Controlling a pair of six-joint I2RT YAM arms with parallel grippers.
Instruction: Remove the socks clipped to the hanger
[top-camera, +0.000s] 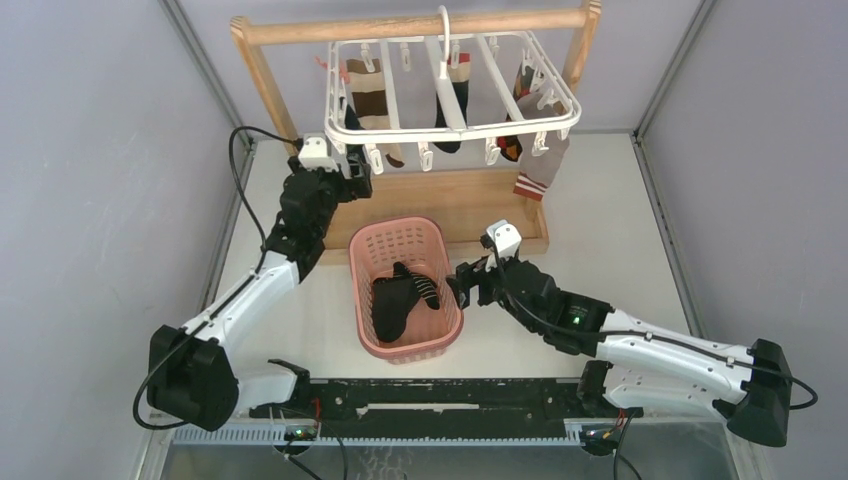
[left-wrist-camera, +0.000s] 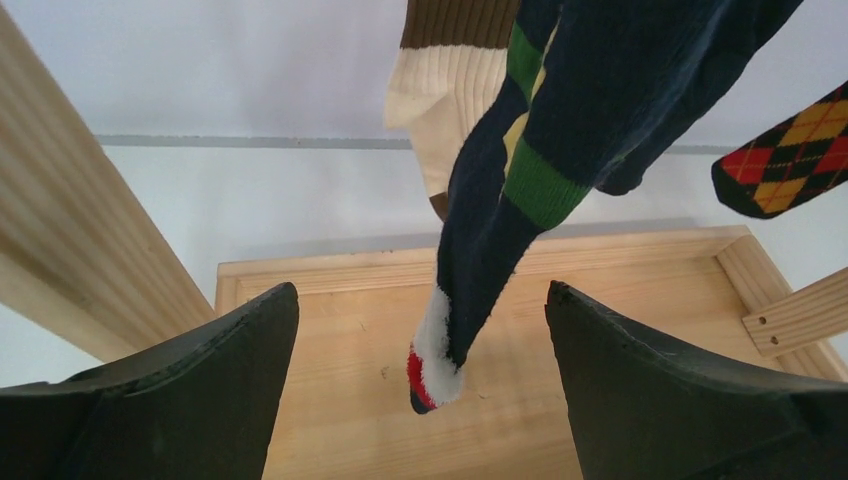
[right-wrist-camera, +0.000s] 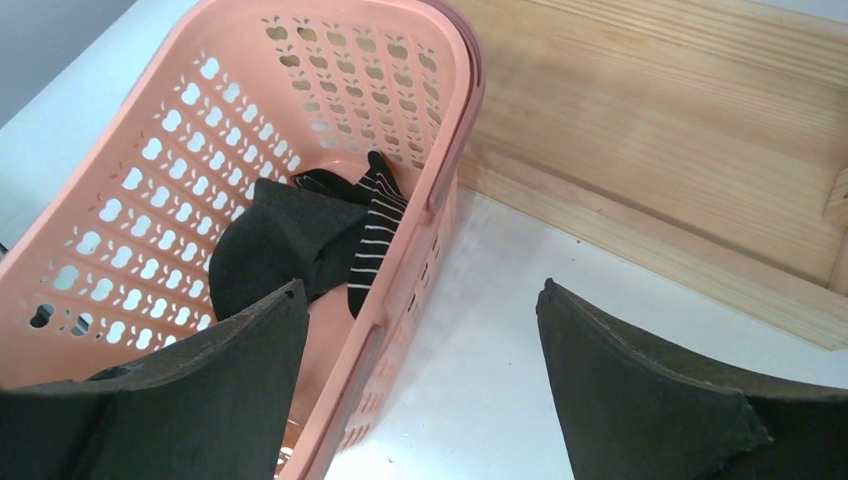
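A white clip hanger (top-camera: 450, 130) holds several socks. My left gripper is open just below it, a navy sock with green, yellow and a red-white toe (left-wrist-camera: 520, 200) hanging between its fingers, apparently untouched. Behind are a brown-cream sock (left-wrist-camera: 445, 90) and an argyle sock (left-wrist-camera: 785, 150); a grey sock with red stripes (top-camera: 540, 160) hangs at right. My right gripper is open at the right rim of the pink basket (top-camera: 405, 345), which holds dark socks (right-wrist-camera: 280, 250), one striped.
The wooden stand (top-camera: 270, 80) carries the hanger, its left post close to my left gripper. Its wooden base (right-wrist-camera: 650, 100) lies behind the basket. White floor (top-camera: 620, 250) is clear at the right.
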